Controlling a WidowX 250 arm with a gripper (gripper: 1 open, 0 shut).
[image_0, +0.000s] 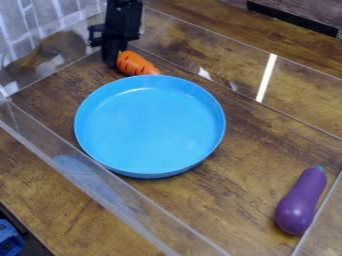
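An orange carrot (139, 65) lies on the wooden surface just behind a blue plate (150, 125). My dark gripper (115, 48) is low at the carrot's rear end, at the top of the view. Its fingertips are small and dark, and I cannot make out whether anything sits between them. A purple eggplant (301, 200) lies at the lower right, apart from the plate.
Clear plastic walls border the work area at left, front and right. The wooden surface (241, 170) is free between plate and eggplant. A small blue object (7, 240) is at the lower left edge.
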